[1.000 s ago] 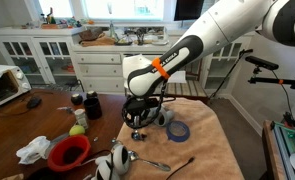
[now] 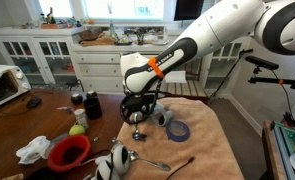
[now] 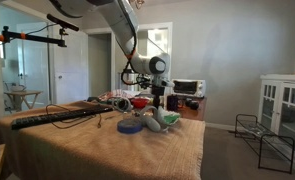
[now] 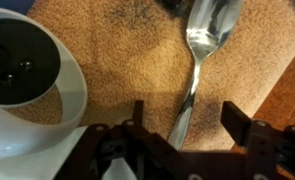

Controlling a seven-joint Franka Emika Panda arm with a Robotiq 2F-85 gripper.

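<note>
In the wrist view a silver spoon point(image 4: 196, 72) lies on a tan cloth, its bowl away from the gripper and its handle running toward the fingers. My gripper is open, with its fingertips apart on either side of the handle and a clear gap on each side. Just left of the fingers is a white VR controller with a black face point(image 4: 72, 110), part of it cut off by the frame. From outside, my gripper point(image 2: 139, 113) hangs low over the left part of the cloth; its fingertips are hard to make out.
A roll of blue tape point(image 2: 178, 131) lies right of the gripper. A red bowl point(image 2: 69, 152) and dark jars point(image 2: 92, 105) stand to the left. More utensils lie in front point(image 2: 152, 163). The cloth's right side is clear.
The gripper and lower arm have shifted slightly to the left in the exterior view. The objects on the table look unmoved.
</note>
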